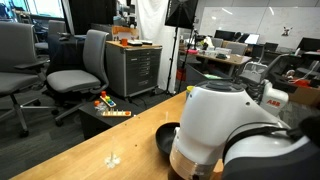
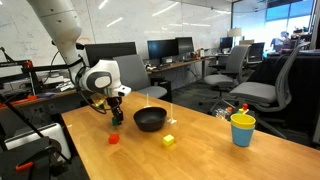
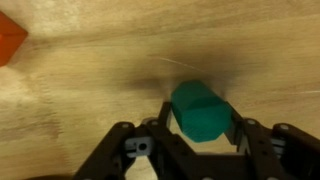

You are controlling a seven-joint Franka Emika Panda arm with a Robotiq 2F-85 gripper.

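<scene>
In the wrist view a green object, with a rounded end facing the camera, sits between the fingers of my gripper. Those fingers flank it closely, part way apart; whether they press on it is unclear. In exterior view 2 the gripper is low over the table on the left, with the green object small and dark beneath it. Exterior view 1 shows mostly the white arm, which hides the gripper.
A black bowl stands just right of the gripper. Nearby lie a red block and a yellow block. A blue and yellow cup stands farther right. The wooden table has clear room at its front right.
</scene>
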